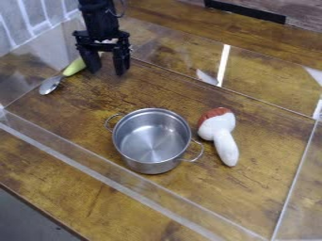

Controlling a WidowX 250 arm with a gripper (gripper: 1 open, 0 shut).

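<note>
My black gripper (104, 58) hangs at the upper left, its two fingers apart and open. Just left of it and partly behind it lies a silver spoon (73, 68) with a yellow-green handle. A steel pot (151, 140) with two side handles stands in the lower middle, looking empty. Right of the pot lies a white mushroom-like toy (220, 138) with a red cap.
Clear plastic walls border the wooden work surface (113, 94) on the sides. The wood between my gripper and the pot is free, as is the area at the upper right.
</note>
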